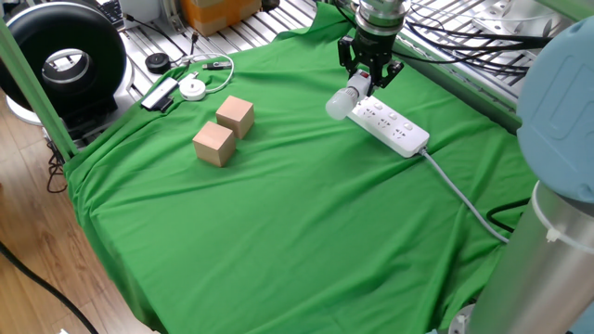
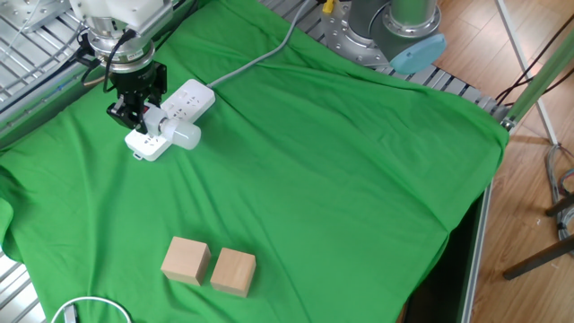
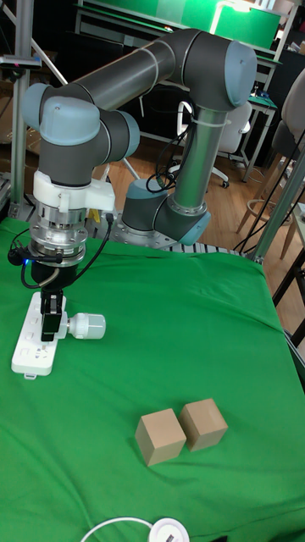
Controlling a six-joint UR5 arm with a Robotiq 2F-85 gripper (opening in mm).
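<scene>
A white lamp (image 1: pixel 343 101) with a frosted round bulb end and a small red switch lies sideways at the far end of a white power strip (image 1: pixel 401 135). My black gripper (image 1: pixel 365 82) points down over that end, its fingers shut about the lamp's base. In exterior view 2 the bulb (image 2: pixel 186 135) sticks out past the side of the strip (image 2: pixel 191 100). Exterior view 3 shows the gripper (image 3: pixel 52 327) close above the strip (image 3: pixel 30 360), the bulb (image 3: pixel 88 326) level. Whether the lamp's base sits in a socket is hidden.
Two wooden cubes (image 1: pixel 214 145) stand side by side on the green cloth (image 1: pixel 269 237). Beyond them lie a white puck with a cable (image 1: pixel 192 89) and a small white adapter (image 1: pixel 160 94). The strip's grey cord (image 1: pixel 461 197) runs toward the arm's base. The cloth's middle is clear.
</scene>
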